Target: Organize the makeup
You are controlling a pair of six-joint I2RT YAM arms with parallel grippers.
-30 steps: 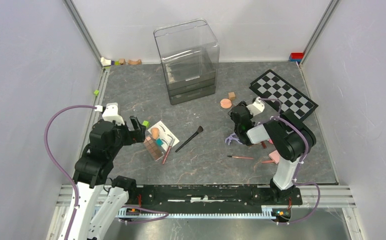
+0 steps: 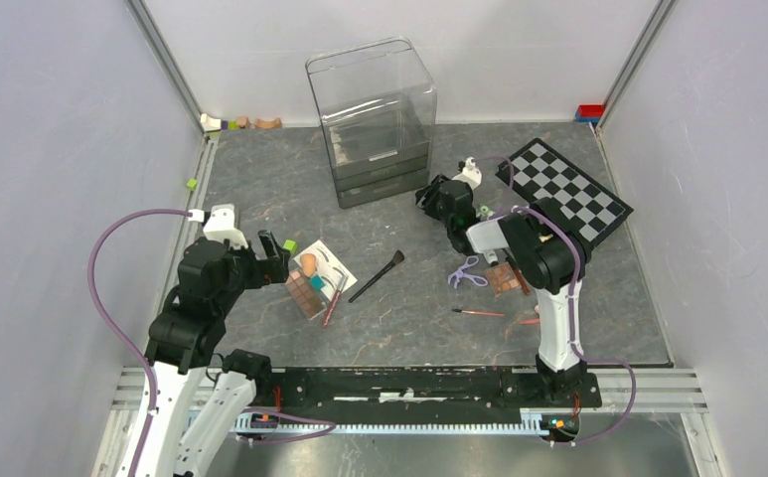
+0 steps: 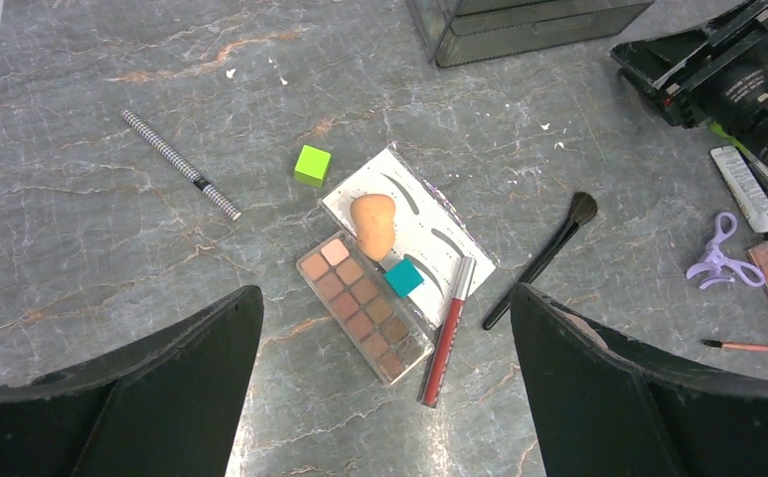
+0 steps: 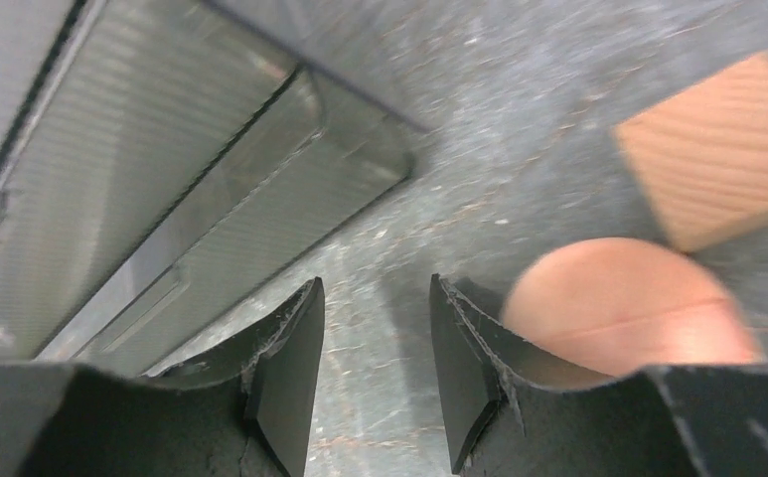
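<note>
A clear makeup organizer (image 2: 370,99) with drawers stands at the back. My right gripper hovers low beside its drawer front, fingers apart and empty, with a peach round puff (image 4: 618,303) and a wooden block (image 4: 707,149) to the right. My left gripper is open and empty above an eyeshadow palette (image 3: 365,308), a white stencil sheet (image 3: 419,219) with a beige sponge (image 3: 374,224) and teal cube, a red-capped tube (image 3: 441,353) and a black brush (image 3: 538,263).
A checkered board (image 2: 565,189) lies at the back right. Purple scissors (image 2: 467,271), a thin brush (image 2: 477,312) and small palettes lie front right. A green cube (image 3: 312,165) and striped rod (image 3: 181,164) lie left. The centre is mostly clear.
My right arm has moved toward the back and left, up to the organizer's side, now covering the puff and block in the top view. The left arm has stayed still.
</note>
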